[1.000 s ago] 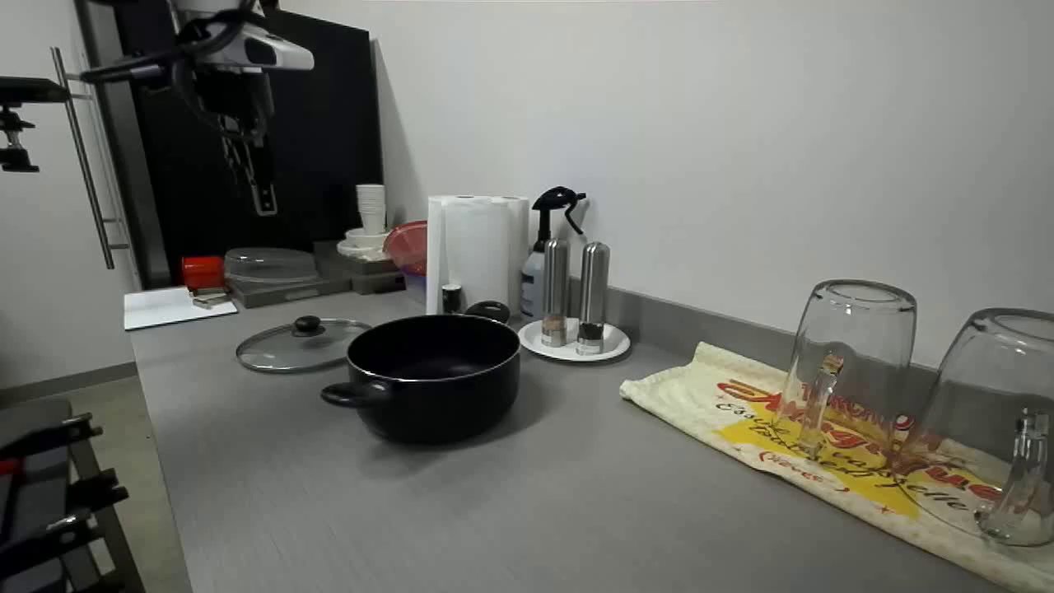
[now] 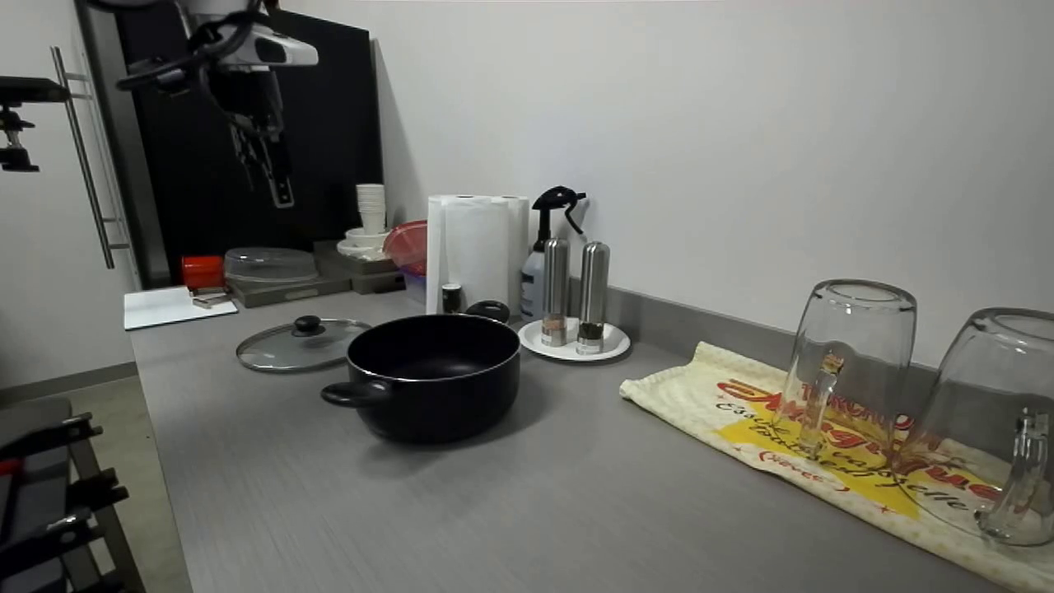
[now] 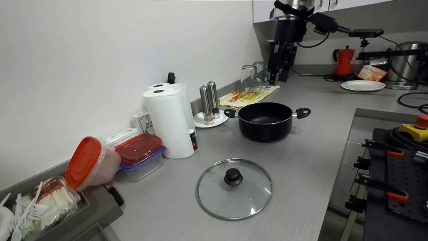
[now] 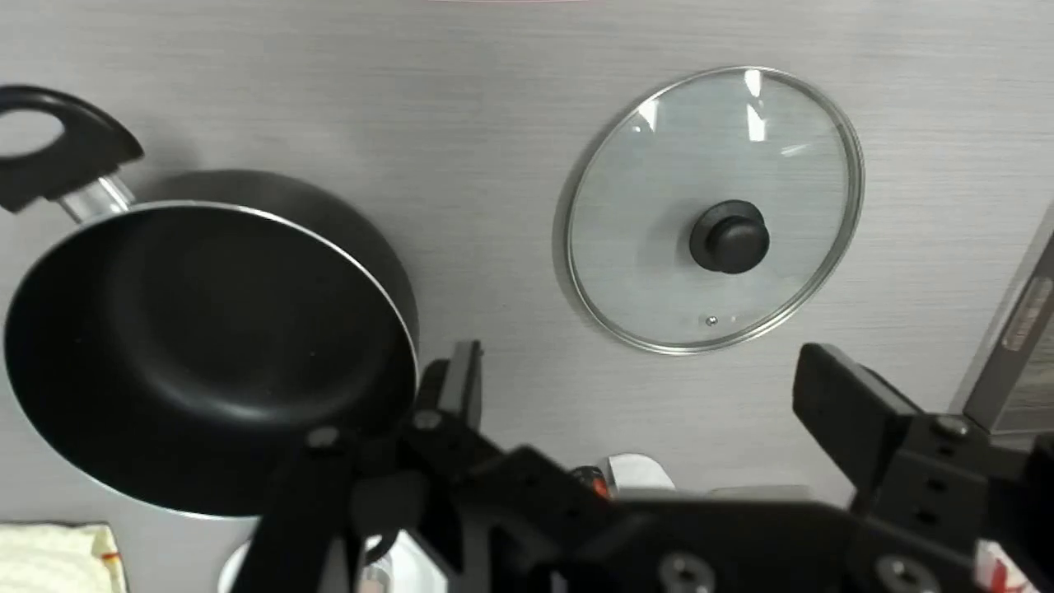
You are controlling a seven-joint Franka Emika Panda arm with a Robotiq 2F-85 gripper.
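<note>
A round glass lid point(image 3: 212, 192) with a black knob point(image 3: 233, 176) lies flat on the counter. Beside it stands a black two-handled pot point(image 3: 265, 132), uncovered and empty as far as its inside shows. My gripper point(image 2: 264, 188) hangs high over the counter, well clear of both. In the wrist view the gripper is open, its fingers point(image 4: 850, 415) spread wide with nothing between them. From there the whole lid point(image 4: 632, 287) shows ahead of the fingers, and the pot point(image 4: 227, 326) is at the left, partly covered by one finger.
Paper towel rolls point(image 2: 474, 252), a spray bottle point(image 2: 534, 272) and a white plate point(image 2: 620, 346) with two mills line the wall. Two upturned glass mugs point(image 2: 855, 356) rest on a printed cloth point(image 2: 692, 380). The counter's front stretch is bare.
The arm has shifted slightly right in exterior view 1, and the gripper sits a touch higher. Pot and lid have stayed where they were.
</note>
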